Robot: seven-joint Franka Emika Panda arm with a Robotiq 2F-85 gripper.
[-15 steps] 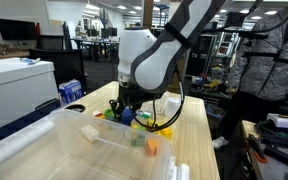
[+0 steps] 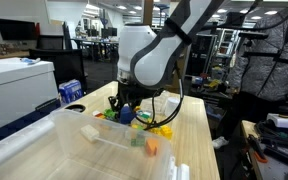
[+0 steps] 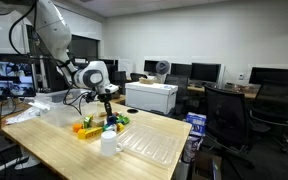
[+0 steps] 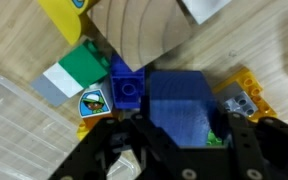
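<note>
A dark blue block (image 4: 179,108) fills the middle of the wrist view, between the dark fingers of my gripper, which is shut on it. Exterior view 1 shows the gripper (image 2: 133,104) low over the table behind the clear bin, with the blue block (image 2: 127,114) beneath it among other toys. From the other side, the gripper (image 3: 110,107) points down at the pile. The fingers partly hide the block's lower end, and whether it touches the table I cannot tell.
Close around the block lie a wooden block (image 4: 136,30), a green block (image 4: 85,63) and an orange brick (image 4: 248,90). A clear bin (image 2: 109,155) stands in front. A white cup (image 3: 109,143) and a shallow tray (image 3: 150,143) occupy the table's other side.
The arm's pose differs only slightly, with its upper part a little higher now. The bin and the surrounding toys look unmoved.
</note>
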